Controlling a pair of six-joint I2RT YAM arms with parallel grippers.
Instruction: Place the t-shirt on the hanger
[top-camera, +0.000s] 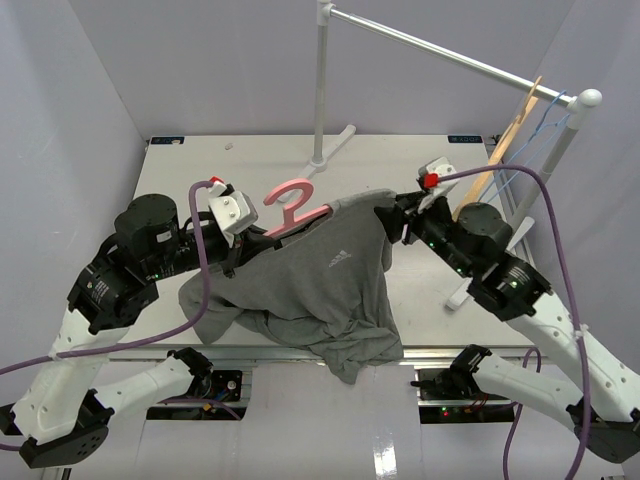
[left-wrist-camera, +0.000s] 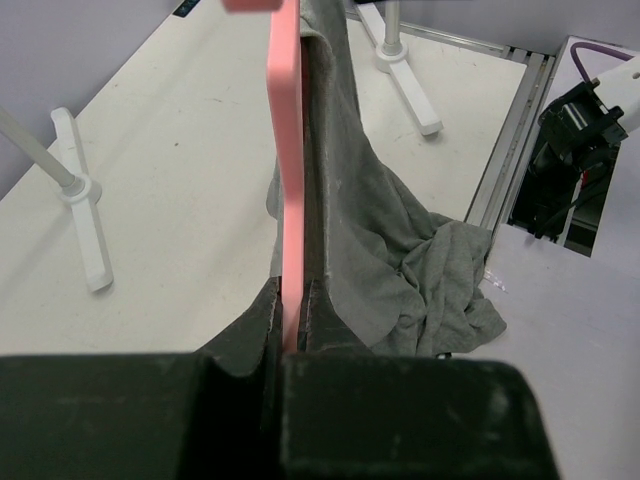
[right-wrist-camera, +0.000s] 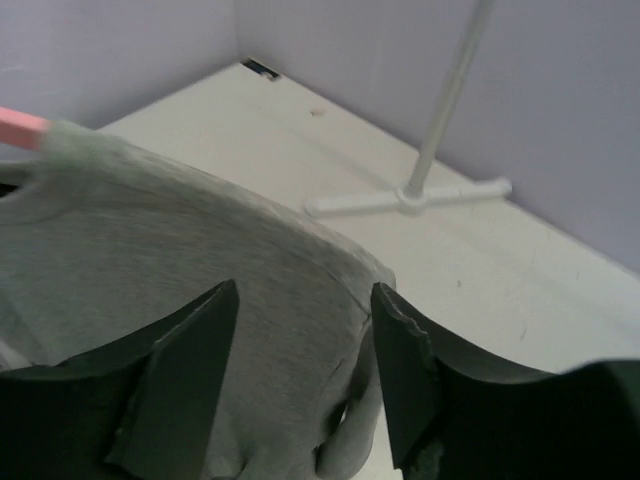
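A pink hanger (top-camera: 295, 205) is held in my left gripper (top-camera: 255, 243), which is shut on it; in the left wrist view the hanger (left-wrist-camera: 287, 160) runs upright from between the fingertips. The grey t-shirt (top-camera: 320, 280) with a small white logo covers the hanger's right part and drapes over the table's front edge. My right gripper (top-camera: 395, 218) is at the shirt's upper right corner. In the right wrist view its fingers stand apart around the shirt (right-wrist-camera: 280, 330), blurred; I cannot tell whether they touch it.
A white rack (top-camera: 450, 53) stands behind, with wooden (top-camera: 518, 120) and blue hangers on its right end. Its foot (top-camera: 335, 145) rests on the white table (top-camera: 220, 160). The back left of the table is clear.
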